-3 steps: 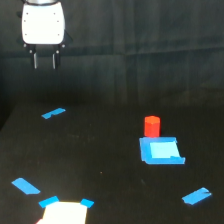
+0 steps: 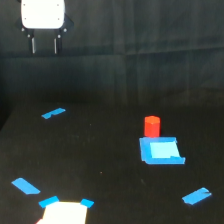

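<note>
A small red block stands upright at the back edge of a blue-bordered square with a pale centre, right of the middle. High at the upper left hangs my gripper, its two thin fingers pointing down and apart. It is open, with nothing between them, and far from the block.
Blue tape strips mark the dark table, with others at the front left and front right. A pale object is cut off by the bottom edge. The middle of the table is clear.
My gripper has moved up in the view, and its fingers stand wider apart than before. The red block and the blue-bordered square have not moved.
</note>
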